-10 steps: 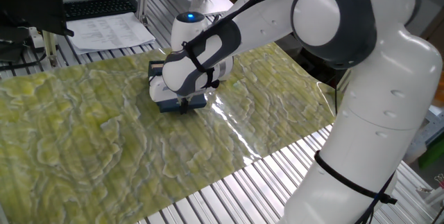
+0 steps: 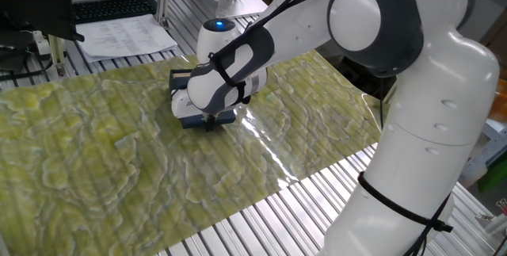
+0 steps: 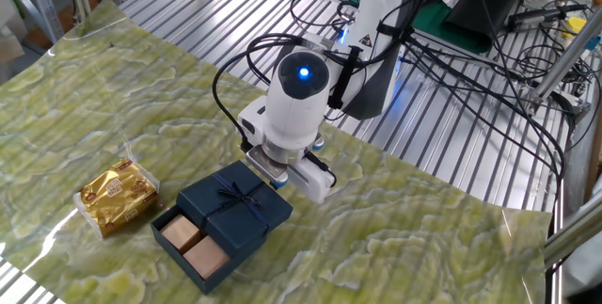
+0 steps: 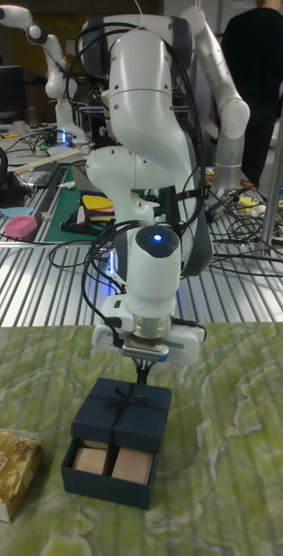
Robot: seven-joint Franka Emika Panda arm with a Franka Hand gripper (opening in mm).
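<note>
A dark blue gift box [image 3: 209, 280] rests on the green marbled sheet. Its lid [image 3: 221, 200], tied with a dark ribbon bow, covers the rear part and leaves the front uncovered. Two tan blocks [image 4: 131, 465] show inside. My gripper [image 4: 143, 373] is low, just behind the lid, with its fingers close together at the middle of the hand; they look shut. Nothing shows between them. Whether the fingertips touch the lid cannot be told. In the first exterior view the arm hides much of the box.
A gold foil packet [image 3: 118, 196] lies beside the box. The green sheet [image 2: 87, 185] is otherwise bare over wide areas. Papers [image 2: 123, 38] and a keyboard [image 2: 115, 8] lie past its edge. Cables [image 3: 273, 40] hang around the arm.
Over the last second the upper arm has shifted slightly, and the hand by only a small amount. The box appears unmoved.
</note>
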